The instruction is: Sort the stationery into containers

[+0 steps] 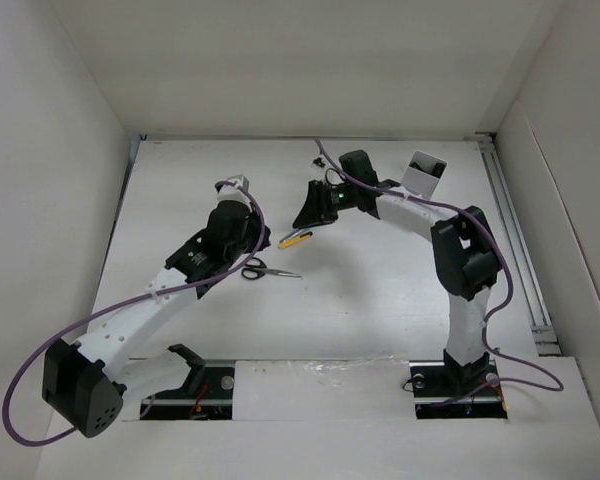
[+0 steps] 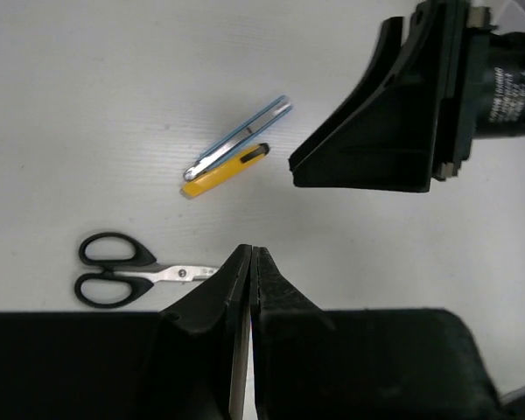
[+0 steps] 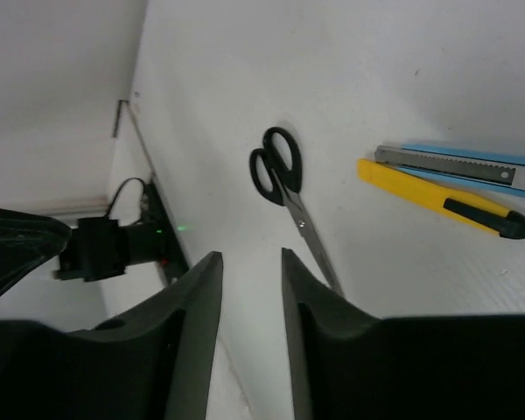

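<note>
Black-handled scissors (image 2: 115,269) lie flat under my left gripper, which is shut with nothing seen between its fingers. A yellow box cutter (image 2: 223,172) and a blue-and-silver cutter (image 2: 238,138) lie side by side beyond them. My right gripper hangs just right of the cutters in the left wrist view, part open, its fingertips apart with nothing between them. In the right wrist view the scissors (image 3: 300,213) and both cutters lie ahead of it.
A white container (image 1: 420,176) stands at the back right, partly behind the right arm. The table is otherwise clear around the tools, within white walls.
</note>
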